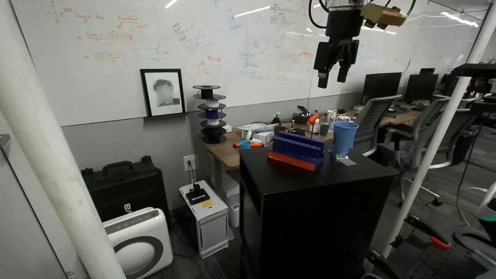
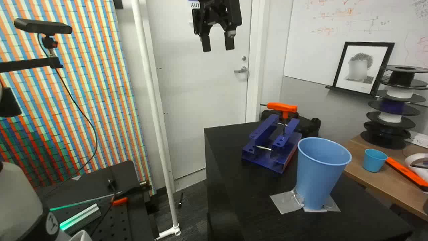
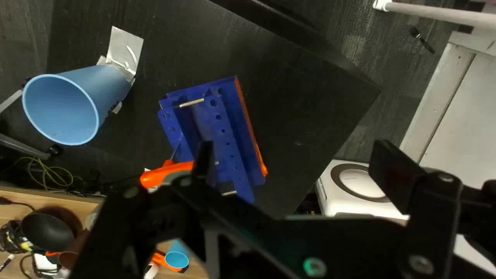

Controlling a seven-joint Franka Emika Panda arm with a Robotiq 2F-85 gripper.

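Observation:
A blue plastic holder (image 2: pixel 268 146) with an orange edge rests on the black cabinet top. In it stands a hex key with an orange handle (image 2: pixel 283 107), its thin shaft upright among the holder's rails. Beside the holder is an empty-looking blue cup (image 2: pixel 321 170), upright and taped to the surface. My gripper (image 2: pixel 217 43) hangs well above the cabinet, open, its fingers apart with nothing between them. From the wrist, the gripper looks down over the holder (image 3: pixel 214 137), and one finger hides part of the orange handle (image 3: pixel 165 174).
The black cabinet top (image 1: pixel 297 179) has bare room in front of the holder. A wooden desk (image 1: pixel 230 155) with clutter and a small blue cup (image 2: pixel 375 160) stands behind. A white pole (image 2: pixel 154 104) rises beside the cabinet.

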